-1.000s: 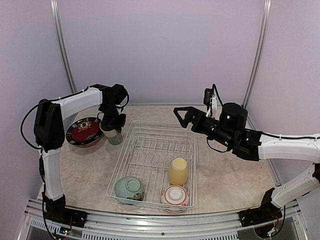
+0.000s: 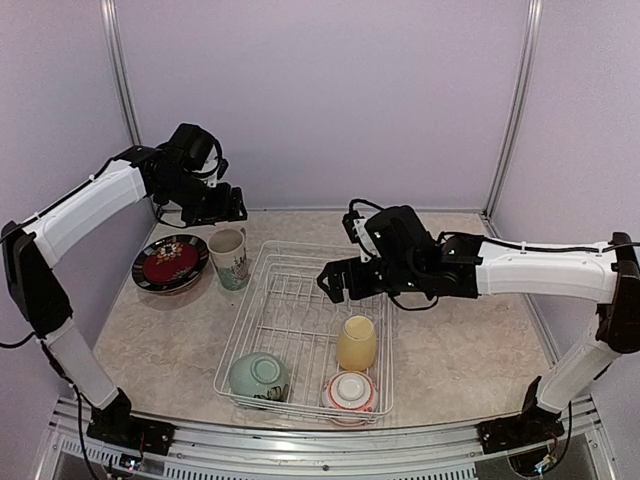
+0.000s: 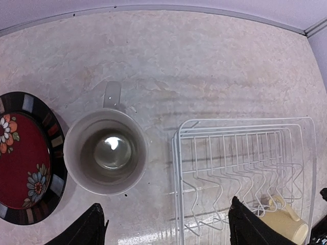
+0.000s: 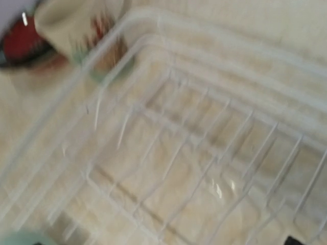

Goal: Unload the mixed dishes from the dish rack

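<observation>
The wire dish rack (image 2: 240, 330) holds an upside-down green bowl (image 2: 258, 374), a yellow mug (image 2: 356, 343) and a white red-rimmed bowl (image 2: 350, 392). Left of it stand a tall patterned mug (image 2: 228, 262) and a dark plate with a red centre (image 2: 170, 262). My left gripper (image 2: 225, 208) hangs above the mug, its fingers apart and empty in the left wrist view. My right gripper (image 2: 335, 280) is open above the rack's middle. The right wrist view is blurred.
Bare counter (image 2: 450, 360) lies right of the rack and at the front left (image 2: 160, 360). Walls enclose the back and both sides.
My left gripper has risen off the patterned mug, leaving it standing beside the plate. My right gripper has moved left and lower, over the rack.
</observation>
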